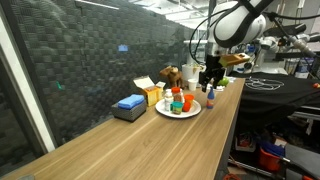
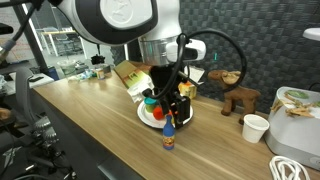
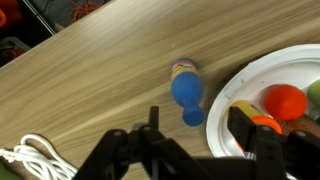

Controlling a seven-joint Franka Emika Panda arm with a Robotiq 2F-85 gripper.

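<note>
A small bottle with a blue top and an orange-and-blue label (image 2: pixel 168 136) stands upright on the wooden table, near its edge. Seen from above in the wrist view, the bottle (image 3: pixel 186 85) points its blue tip between my fingers. My gripper is open, one dark finger (image 3: pixel 150 138) on each side of the tip, with gaps showing. In the first exterior view the gripper (image 1: pixel 205 85) hangs just above and beside the bottle (image 1: pixel 211 99). Whether a finger touches it, I cannot tell.
Close to the bottle lies a white plate (image 3: pixel 226 96) with several colourful items, among them a red ball (image 3: pixel 285 101). A white cup (image 2: pixel 254 127), brown animal figure (image 2: pixel 229 91) and coiled white cable (image 2: pixel 288 168) are nearby. The table's left part (image 1: pixel 100 150) is clear.
</note>
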